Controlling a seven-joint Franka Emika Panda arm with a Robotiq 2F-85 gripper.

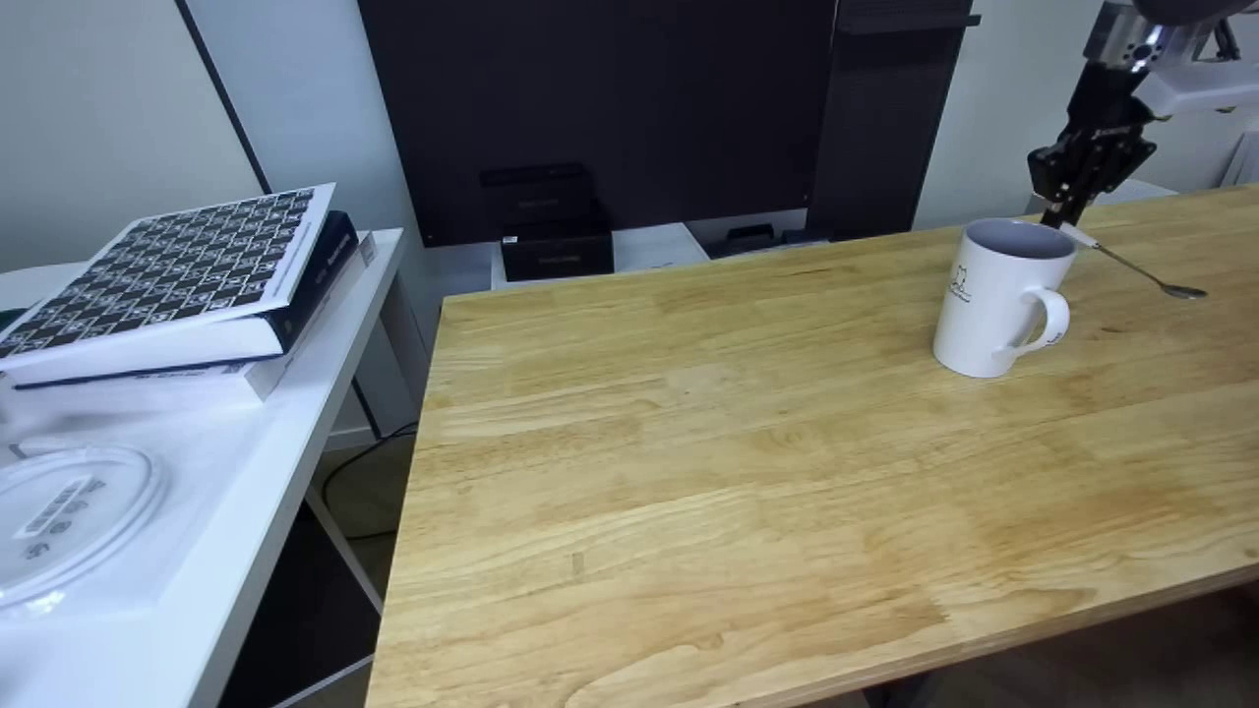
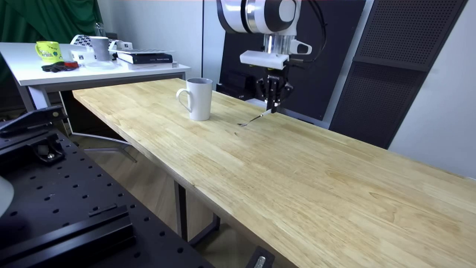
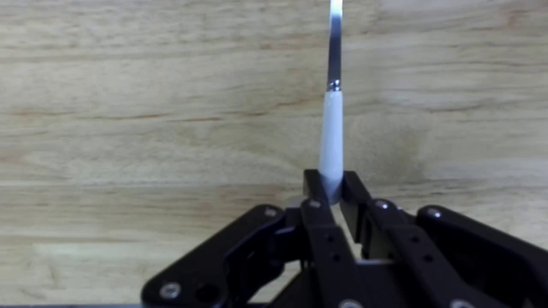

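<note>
My gripper is shut on the white handle end of a long thin spoon (image 3: 332,128), whose metal neck runs out of the top of the wrist view. In exterior view 2 the spoon (image 2: 254,118) slants down from the gripper (image 2: 270,109) toward its small bowl, held above the wooden table. A white mug (image 1: 993,309) with a grey inside stands upright on the table, its handle facing right in exterior view 1. There, the fingertips are partly hidden behind the mug's rim. Exterior view 2 shows the mug (image 2: 200,100) to the gripper's left, apart from the spoon.
Most of the wooden table (image 1: 685,472) is bare. Stacked books (image 1: 177,271) lie on the white side table. Exterior view 2 shows a yellow-green mug (image 2: 49,51) and a grey cup (image 2: 100,48) there. A black perforated platform (image 2: 67,196) stands at the near left.
</note>
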